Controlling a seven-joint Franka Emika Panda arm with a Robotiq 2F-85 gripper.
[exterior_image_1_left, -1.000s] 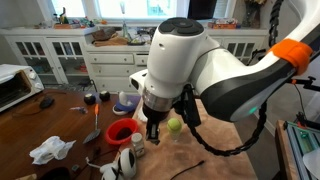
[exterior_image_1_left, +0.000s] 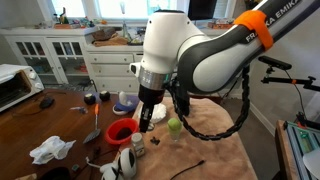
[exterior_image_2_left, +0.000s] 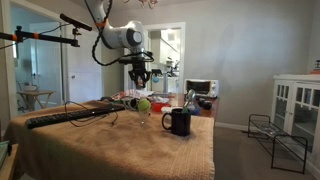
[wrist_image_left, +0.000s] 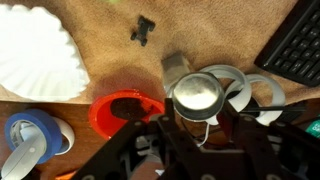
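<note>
My gripper is shut on a shiny, round silver-topped object (wrist_image_left: 199, 93), seen from above in the wrist view. Its lower part is hard to make out. In exterior view 1 the gripper (exterior_image_1_left: 149, 116) hangs above the table, to the right of a red bowl (exterior_image_1_left: 122, 131). That red bowl (wrist_image_left: 124, 112) shows left of the held object in the wrist view. A small clear jar with a silver top (exterior_image_1_left: 138, 145) stands beside the bowl. Exterior view 2 has the gripper (exterior_image_2_left: 140, 76) well above the tabletop.
A yellow-green ball (exterior_image_1_left: 175, 126) is to the right of the gripper. A black mug (exterior_image_2_left: 178, 121) stands near the table edge, with a black keyboard (exterior_image_2_left: 75, 115) at the other side. A white scalloped dish (wrist_image_left: 40, 52) and a blue-rimmed roll (wrist_image_left: 36, 140) flank the bowl.
The arm has risen and drawn its gripper slightly away from the ball. The red bowl, jar and ball look unmoved.
</note>
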